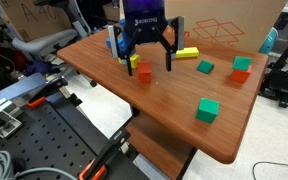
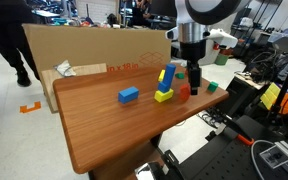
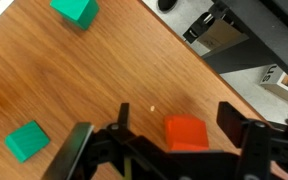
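My gripper (image 1: pixel 150 67) is open above the table, pointing down, with one finger to either side of the red block as exterior view 1 sees it. That red block (image 1: pixel 144 73) stands on the wood near the table's front edge. In the wrist view, the red block (image 3: pixel 187 132) shows within the spread of the black fingers (image 3: pixel 123 122), nearer the right one, its lower part partly covered by the gripper. Nothing is held. Exterior view 2 shows the red block (image 2: pixel 184 92) below the gripper.
Yellow (image 2: pixel 164 96) and blue (image 2: pixel 167 79) blocks stand close beside the red one. A separate blue block (image 2: pixel 128 95) lies farther off. Green blocks (image 1: pixel 207 109) (image 1: pixel 205 67) and a green-on-red pair (image 1: pixel 241 69) occupy the other end. Cardboard (image 1: pixel 229 25) lines the back.
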